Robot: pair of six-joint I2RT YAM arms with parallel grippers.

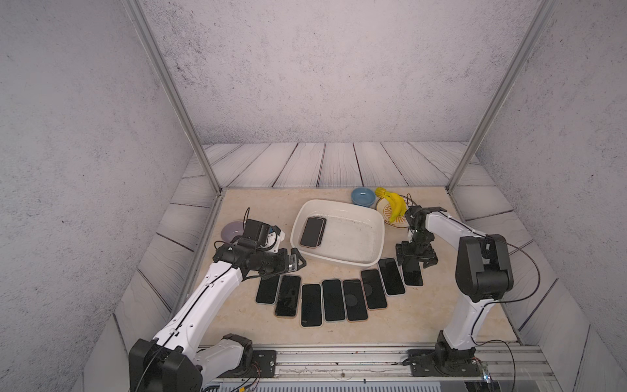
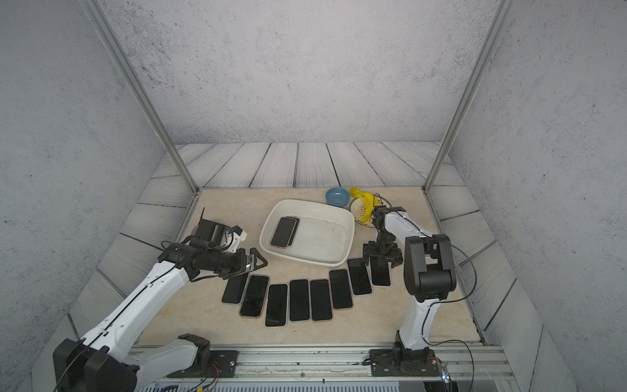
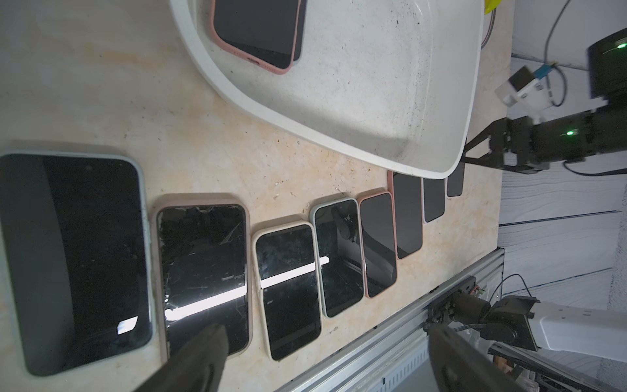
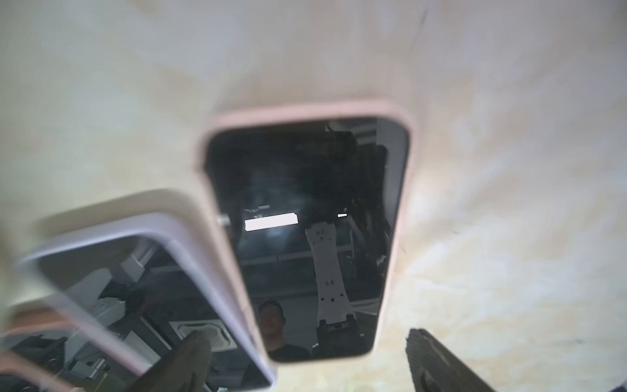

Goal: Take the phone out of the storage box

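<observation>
The white storage box (image 1: 371,249) sits mid-table. On its left floor lies a black-screened phone (image 1: 313,232) in a pink case, overlapping a second phone beneath. In front, a curved row of several phones (image 1: 333,300) lies screen up on the table. My right gripper (image 1: 416,262) is open over the row's rightmost phone (image 4: 307,248), its fingers (image 4: 441,366) either side of that phone's near end. Beside the box's left front corner, my left gripper (image 1: 297,261) hangs open and empty, above the row's left end.
Behind the box stands a blue bowl (image 1: 363,196). Bananas (image 1: 393,207) lie on a patterned plate at the back right, close to my right arm. A purple dish (image 1: 231,231) is partly behind my left arm. The table's front strip is clear.
</observation>
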